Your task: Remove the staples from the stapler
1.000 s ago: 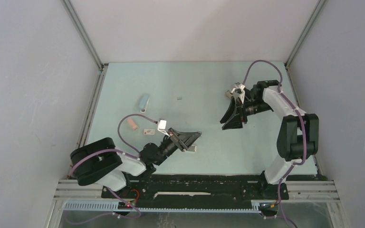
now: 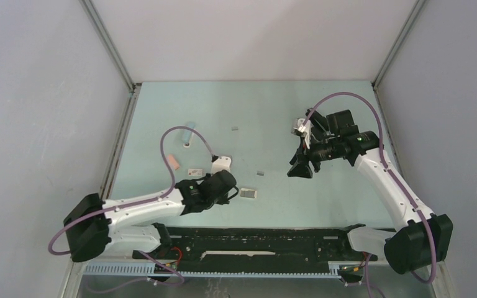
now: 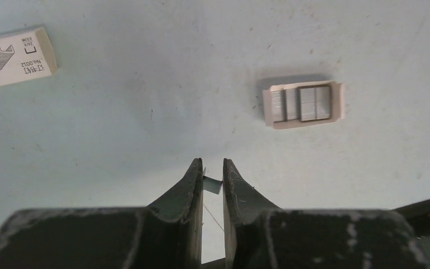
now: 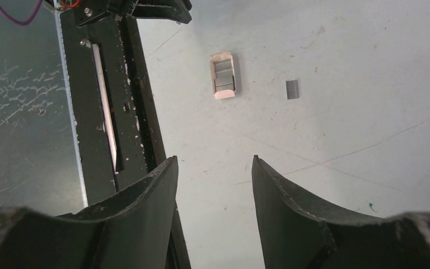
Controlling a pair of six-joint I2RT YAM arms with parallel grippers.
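My left gripper is nearly shut, with a small grey piece, seemingly a strip of staples, pinched between its fingers. In the top view it points down left of the open cream tray, which holds several staple strips. One loose grey strip lies flat on the table beyond that tray; another small grey strip lies farther back. My right gripper stands open above bare table, nothing between its fingers. A blue, long object, perhaps the stapler, lies at the back left, partly behind the left arm's cable.
The staple box with printed label lies left of the tray, a pink block farther left. Partly hidden behind the right arm is a greyish object. The table's middle and back are largely clear.
The left gripper has drawn back leftward from near the loose strip and tilted to point down; the tray is uncovered. The right arm's base side has swung outward, its gripper shifting only slightly.
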